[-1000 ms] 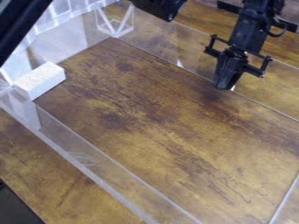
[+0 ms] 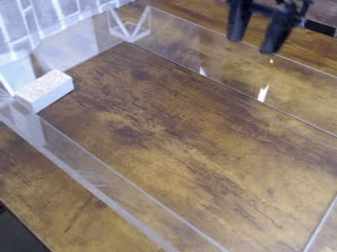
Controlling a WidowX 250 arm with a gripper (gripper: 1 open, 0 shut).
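My black gripper [image 2: 258, 31] hangs at the top right of the camera view, over the far clear wall, its two fingers apart and pointing down with nothing seen between them. A white speckled block [image 2: 42, 91] lies inside the clear-walled enclosure at its left corner, far from the gripper.
Clear acrylic walls [image 2: 99, 185] with white corner pieces [image 2: 129, 25] border a bare wooden floor [image 2: 184, 138], which is free across the middle. A white curtain stands at the upper left, outside the walls.
My gripper has risen from low by the far wall to the top edge of the view. The white block has stayed where it was.
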